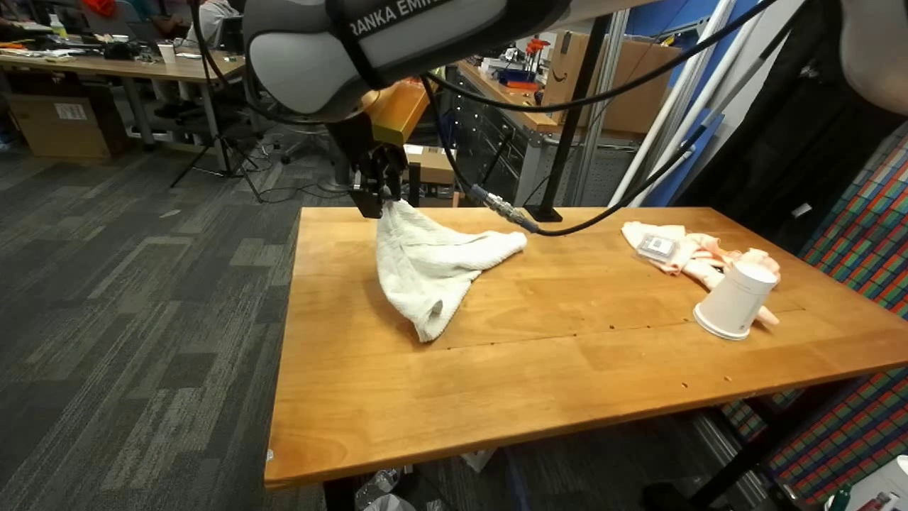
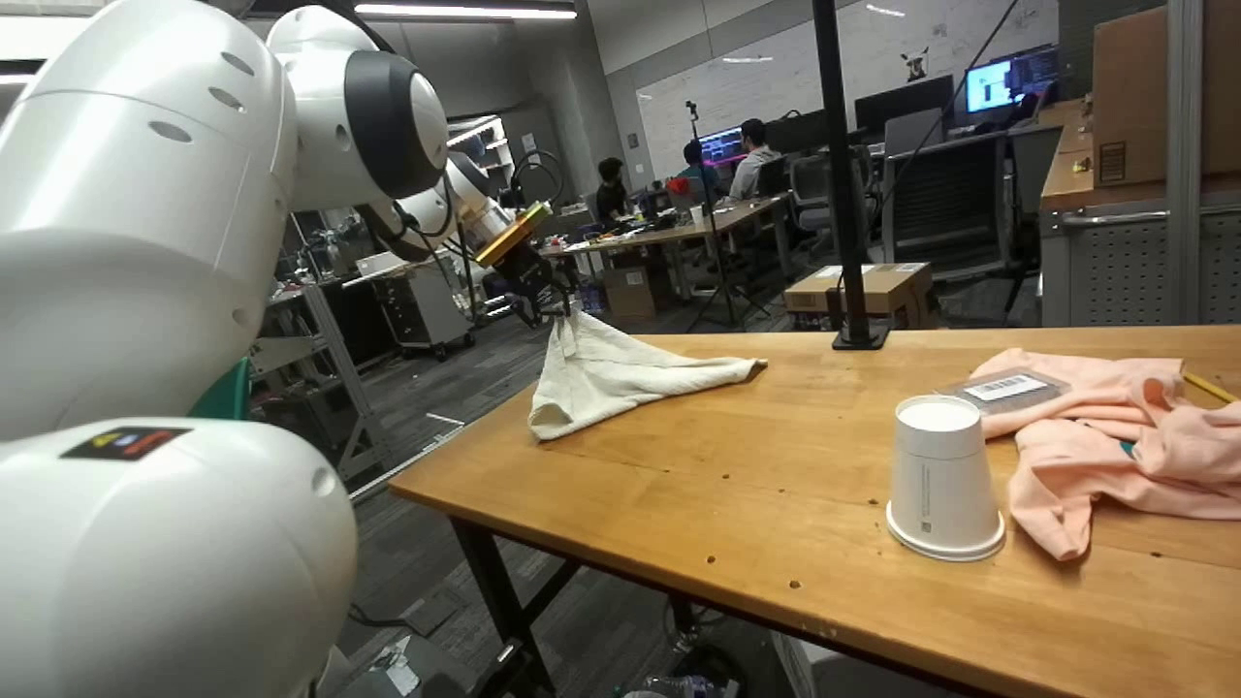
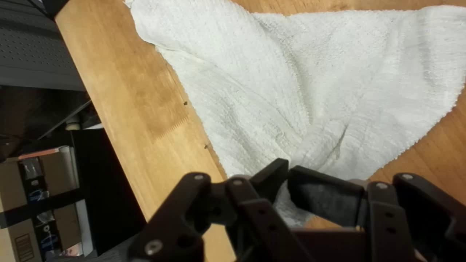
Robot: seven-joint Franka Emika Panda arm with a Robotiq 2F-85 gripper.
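Observation:
A white towel [image 1: 432, 265] lies partly on the wooden table, one end pulled up off the surface toward the table's left side. My gripper [image 1: 384, 203] is shut on that raised end, as exterior view 2 also shows, with the towel [image 2: 628, 370] sloping down from the fingers. From the wrist, the towel [image 3: 279, 87] spreads out beyond the fingertips and a bunched fold of it runs in between them. The gripper hides the pinched part itself.
An upside-down white cup [image 2: 939, 483] stands near a crumpled pink cloth [image 2: 1134, 448] on the table's right side. A small clear case [image 2: 1009, 389] rests on the cloth. A black post [image 1: 557, 145] rises at the back edge. The table's middle and front are bare.

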